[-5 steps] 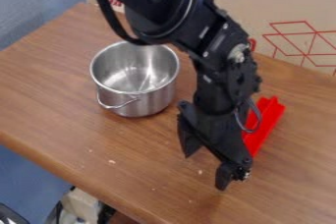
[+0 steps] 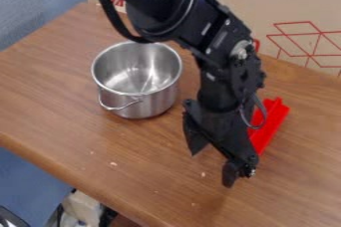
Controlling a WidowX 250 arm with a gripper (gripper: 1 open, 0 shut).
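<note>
My black gripper (image 2: 213, 161) points down low over the wooden table (image 2: 120, 171), right of the steel pot, its fingers apart with nothing visible between them. A red object (image 2: 272, 119) lies on the table behind and to the right of the gripper, partly hidden by it. The steel pot (image 2: 136, 97), with a wire handle, stands upright at the left of the gripper.
The table's front-left edge runs diagonally across the lower left, with blue floor (image 2: 27, 186) beyond. A pale board with red line shapes stands behind the table at the back right. The left and front of the tabletop are mostly clear.
The gripper has shifted slightly over the last second, its fingertips staying low near the same spot. The pot and the red object look unmoved.
</note>
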